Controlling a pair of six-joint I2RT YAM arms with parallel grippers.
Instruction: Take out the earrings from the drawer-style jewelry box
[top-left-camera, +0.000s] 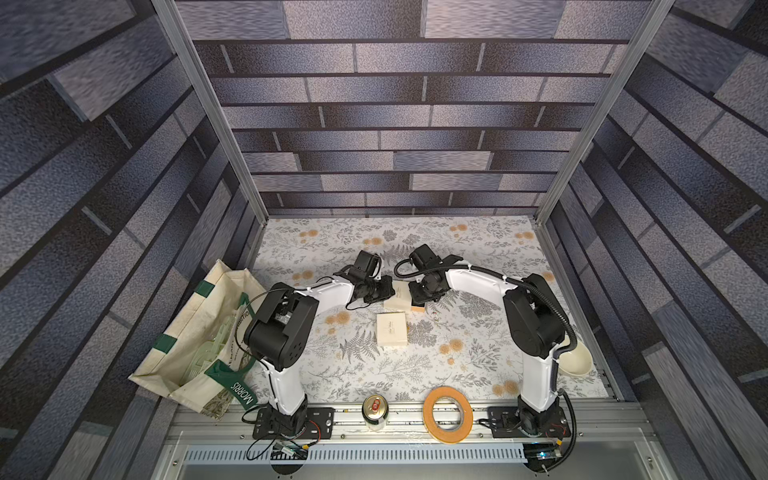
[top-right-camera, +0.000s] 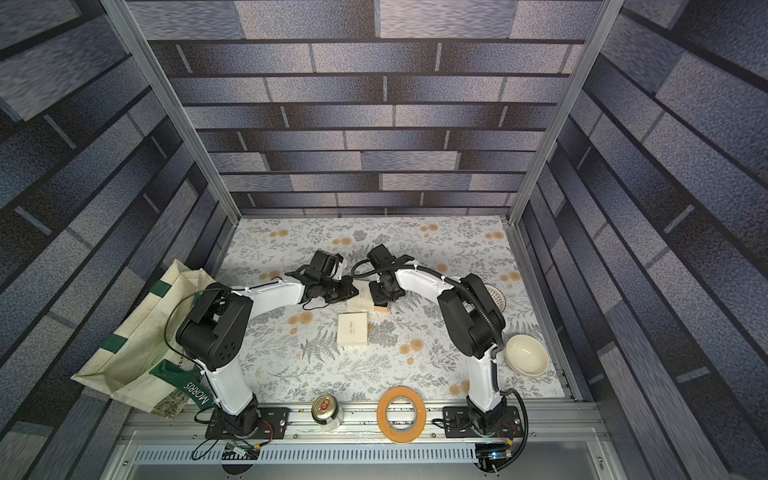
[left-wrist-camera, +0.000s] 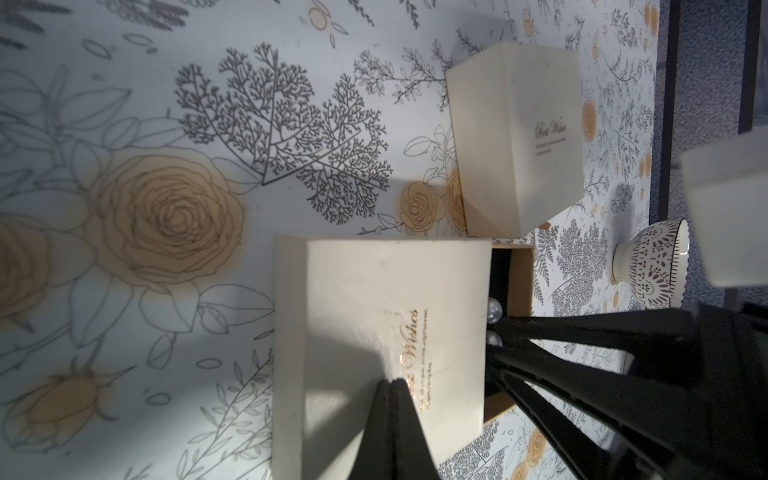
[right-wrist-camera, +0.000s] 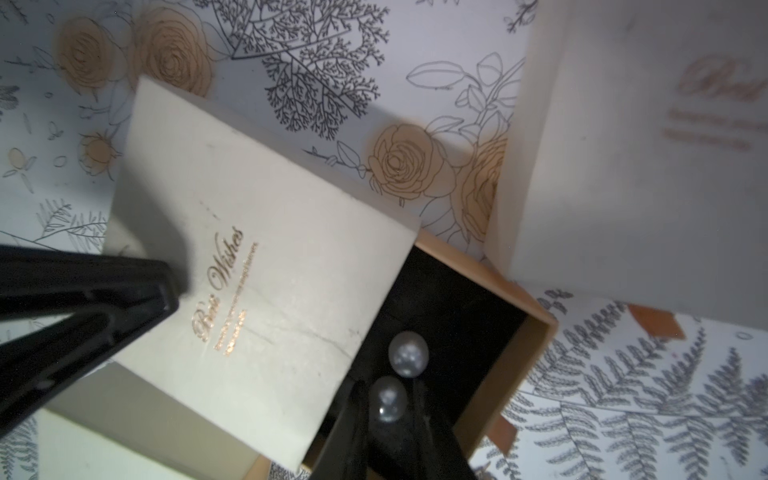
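Note:
The drawer jewelry box (right-wrist-camera: 256, 240), white with "Best Wishes", has its drawer (right-wrist-camera: 504, 360) pulled out, showing black lining and two pearl earrings (right-wrist-camera: 408, 352). My right gripper is down in the drawer, part open, its fingertips either side of the lower pearl (right-wrist-camera: 388, 397); whether they touch it I cannot tell. My left gripper rests at the top of the box's sleeve, shut, nothing visible between its fingers.
A second white box (top-left-camera: 392, 328) lies close in front. A cloth bag (top-left-camera: 192, 336) stands at left, bowls (top-right-camera: 525, 354) at right, a can (top-left-camera: 374, 409) and tape ring (top-left-camera: 447, 414) at the front edge. The back of the table is clear.

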